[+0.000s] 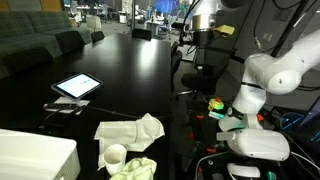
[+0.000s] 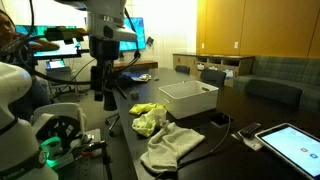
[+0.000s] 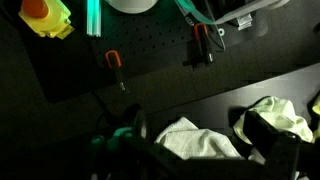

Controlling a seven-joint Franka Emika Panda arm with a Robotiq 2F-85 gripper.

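My gripper (image 2: 108,92) is open and held up beside the table's edge, apart from everything on the table. In the wrist view its dark fingers (image 3: 128,148) come in from the bottom, with nothing held between them. A crumpled white cloth (image 1: 130,133) lies on the dark table, partly visible behind the fingers in the wrist view. Near it is a pale yellow-green cloth (image 1: 136,170), bunched up. Close to both cloths stands a white mug (image 1: 115,157). A white bin (image 2: 188,98) rests farther along the table; its contents are hidden.
A lit tablet (image 1: 78,86) and a dark remote-like object (image 2: 272,130) lie on the table, with a black cable (image 1: 112,111) running across it. Chairs line the back. The far tabletop (image 1: 135,65) is bare. Clamps (image 3: 117,68) and other gear sit by the robot's base.
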